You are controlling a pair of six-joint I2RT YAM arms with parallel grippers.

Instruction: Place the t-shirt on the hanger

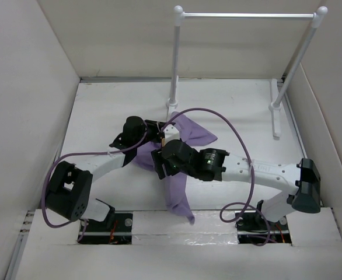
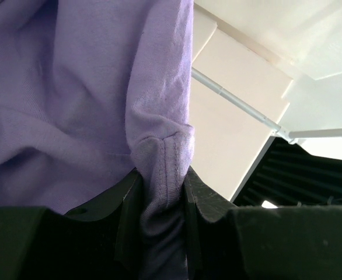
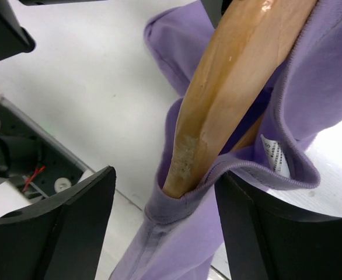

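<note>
The purple t-shirt (image 1: pixel 197 131) lies bunched beneath both arms in the top view. My left gripper is shut on a gathered fold of it (image 2: pixel 95 76). In the right wrist view a wooden hanger (image 3: pixel 229 87) sits inside the shirt's opening, its lower end against the ribbed edge (image 3: pixel 182 207). My right gripper is open around that end of hanger and cloth, its two fingers apart at either side. How far the hanger reaches into the shirt is partly hidden.
A white rail rack (image 1: pixel 247 16) stands at the back right, one upright close behind the shirt. White floor is clear at the left and right of the cloth. Walls (image 1: pixel 25 111) close in the sides.
</note>
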